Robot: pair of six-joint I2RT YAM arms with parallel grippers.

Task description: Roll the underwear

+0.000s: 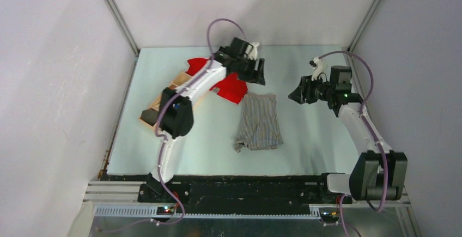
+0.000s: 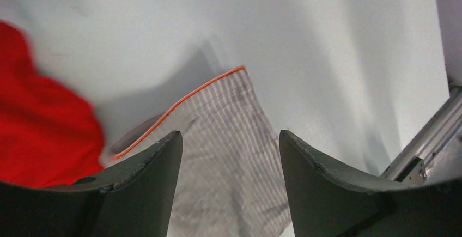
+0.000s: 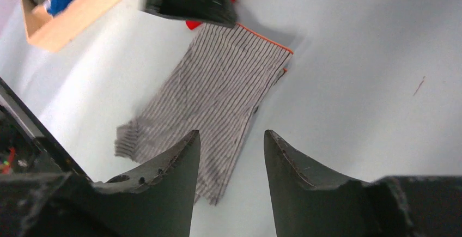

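The grey striped underwear [image 1: 258, 121] lies spread on the table, folded into a long shape, with a bunched corner at its near left end. An orange-red edge [image 2: 180, 104] runs along its far end. In the top view my left gripper [image 1: 258, 80] hangs above and beyond that far end; its fingers stand apart in the left wrist view with nothing held. My right gripper [image 1: 299, 98] is off to the right of the cloth, apart from it. Its fingers [image 3: 180, 182] are spaced apart in the right wrist view, and nothing is gripped between them.
A red garment [image 1: 231, 89] lies at the cloth's upper left, near its far corner. The wooden divided box [image 1: 180, 80] with rolled items stands farther left, partly behind my left arm. Table to the right and front of the underwear is bare.
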